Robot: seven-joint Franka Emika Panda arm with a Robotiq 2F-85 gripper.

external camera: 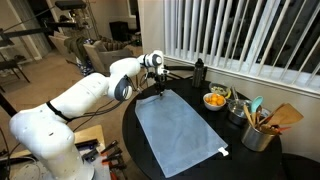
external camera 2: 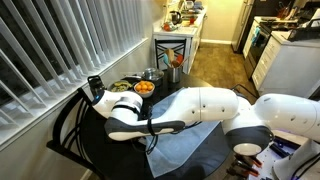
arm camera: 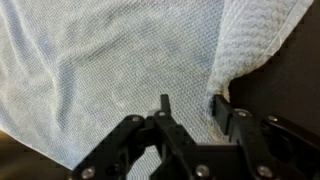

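A light blue-grey cloth [external camera: 180,130] lies spread on the dark table, mostly flat. My gripper [external camera: 160,92] is down at its far left end in exterior view 1. In the wrist view the cloth [arm camera: 120,80] fills most of the picture, and a raised fold [arm camera: 240,50] runs along its right edge. My gripper is part open over it, with a gap between the fingertips. The right finger [arm camera: 219,108] meets the lower end of the fold. Whether cloth sits between the pads is hard to tell.
Behind the cloth stand a bowl of orange fruit [external camera: 214,101], a dark bottle [external camera: 198,75] and a metal pot [external camera: 257,137] holding utensils. Window blinds [external camera: 240,40] rise along the back. Bare dark table shows beside the cloth.
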